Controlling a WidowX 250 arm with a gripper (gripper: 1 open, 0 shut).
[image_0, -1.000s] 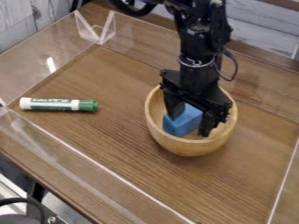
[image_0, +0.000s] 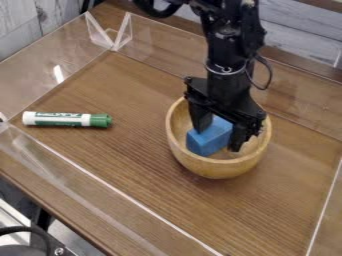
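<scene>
My black gripper (image_0: 225, 120) reaches down into a tan bowl (image_0: 221, 165) near the middle of the table, its fingers open around a blue block (image_0: 207, 141) lying inside. The fingers hide part of the block; whether they touch it I cannot tell.
A green and white tube (image_0: 67, 119) lies on the wooden table (image_0: 147, 200) at the left. The front of the table is clear. White edges border the table at the left and back.
My gripper has shifted slightly over the last second, staying low in the bowl. The tube has not moved.
</scene>
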